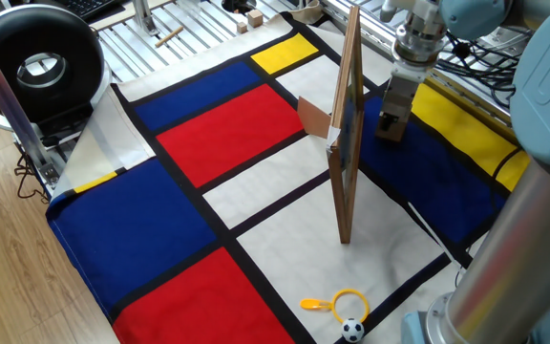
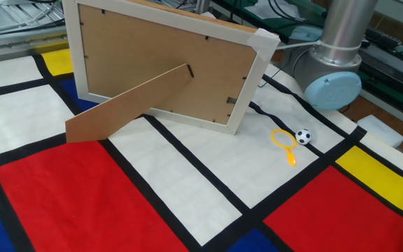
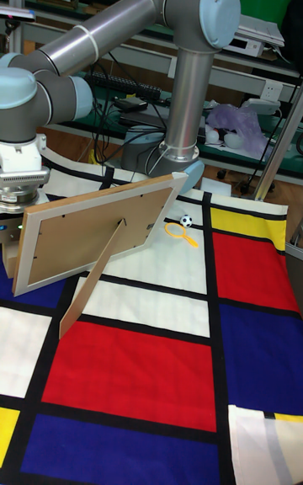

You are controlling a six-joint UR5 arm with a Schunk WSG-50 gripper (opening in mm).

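A picture frame [image 1: 349, 143] stands upright on the cloth, nearly edge-on in exterior view 1. Its brown back [image 2: 152, 66] and fold-out stand leg [image 2: 128, 105] face exterior view 2. My gripper [image 1: 390, 132] hangs low over the blue patch on the front side of the frame, apart from it in exterior view 1. Whether its fingers are open is too small to make out; the frame hides most of it in exterior view 3. A yellow magnifying glass [image 2: 283, 138] lies flat on a white patch. Close by its ring rests a small black-and-white football [image 2: 303, 136].
The coloured cloth [image 1: 227, 134] is bare on the stand-leg side of the frame. My arm's base column [image 1: 504, 248] rises near the football. A black ring-shaped device [image 1: 41, 67] stands beyond the cloth's far-left edge, and small wooden blocks [image 1: 254, 18] lie on the slatted surface.
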